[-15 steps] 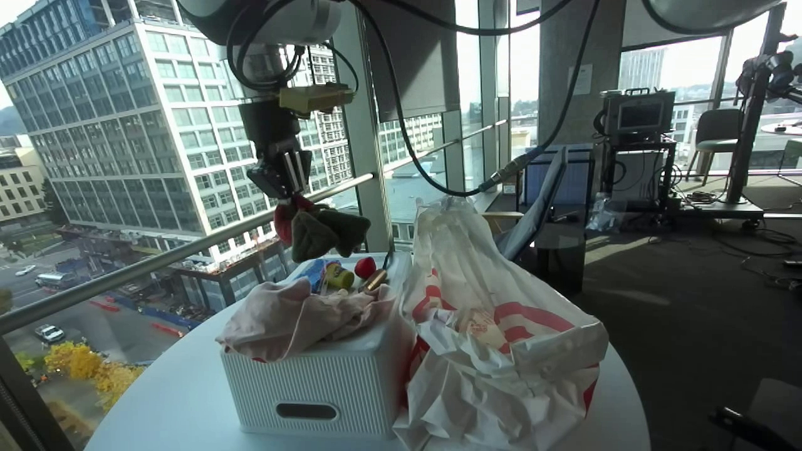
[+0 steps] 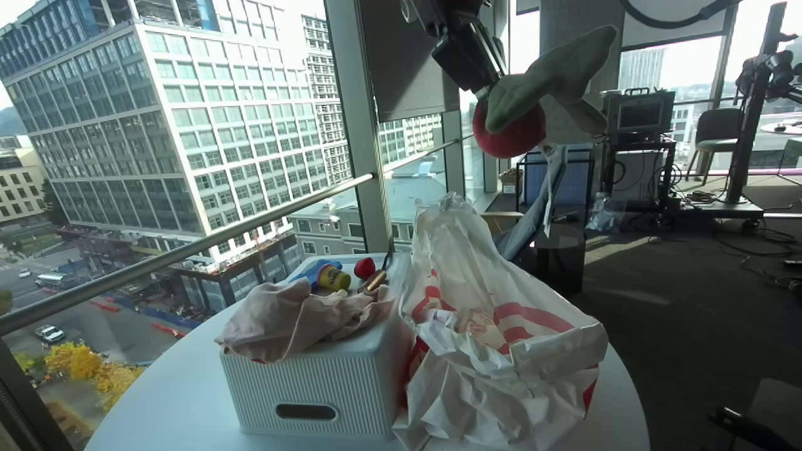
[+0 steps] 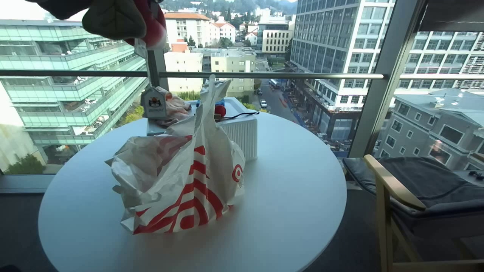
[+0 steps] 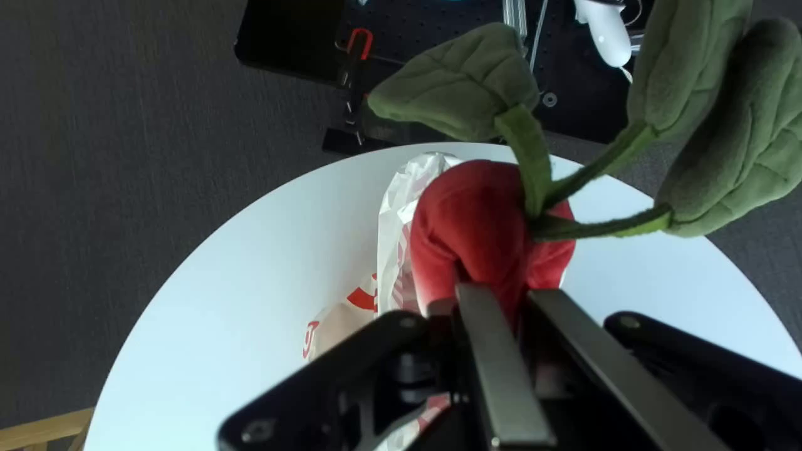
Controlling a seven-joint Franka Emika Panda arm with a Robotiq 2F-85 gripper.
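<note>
My gripper is shut on a red plush toy (image 4: 481, 218) with green cloth leaves (image 4: 466, 82). In exterior view 1 the red toy (image 2: 511, 131) hangs high in the air, its leaves spreading to the right and a pale tag dangling below. Under it stands a crumpled white plastic bag (image 2: 481, 255) with red rings, upright on the round table and clear of the toy. From exterior view 2 the bag (image 3: 222, 181) shows an opening toward the left; the toy (image 3: 154, 27) is cut off at the top edge.
Beside the bag sits a white ribbed box (image 2: 316, 391). On its top lie a pinkish cloth (image 2: 270, 319), a yellow tub (image 2: 334, 278), a small red ball (image 2: 364, 267) and something blue. The white table (image 3: 290, 208) is bare at the front and right.
My gripper has carried the red toy up and to the right, from above the white box to above the bag. The bag and the things on the box look about the same.
</note>
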